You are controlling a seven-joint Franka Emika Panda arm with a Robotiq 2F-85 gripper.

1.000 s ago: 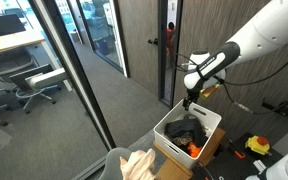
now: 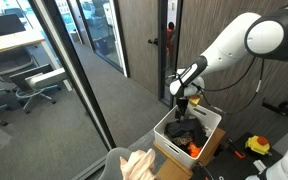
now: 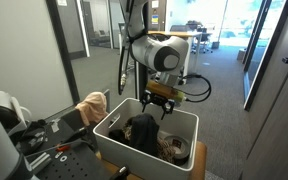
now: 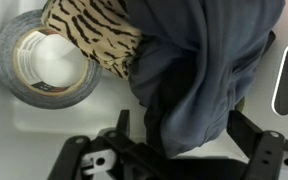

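Above the white bin (image 3: 174, 169), my gripper (image 3: 160, 105) points down with its fingers apart and nothing held between them. In the wrist view the two black fingers of the gripper stand on either side of a dark blue-grey cloth (image 4: 204, 95). That cloth lies crumpled in the bin; whether the fingertips touch it I cannot tell. A tiger-striped cloth (image 4: 96, 30) and a roll of grey tape (image 4: 24, 80) lie close by it. Something orange (image 2: 194, 151) shows at the bin's near end.
A peach-coloured cloth (image 2: 138, 164) lies outside the bin, over at the left. The bin's walls stand close around the gripper. Several small tools, one an orange-handled item (image 2: 258, 146), lie on the dark table to the right.
The arm has come down and to the left over the bin, bringing the gripper closer to the dark cloth. The things in the bin look unmoved.
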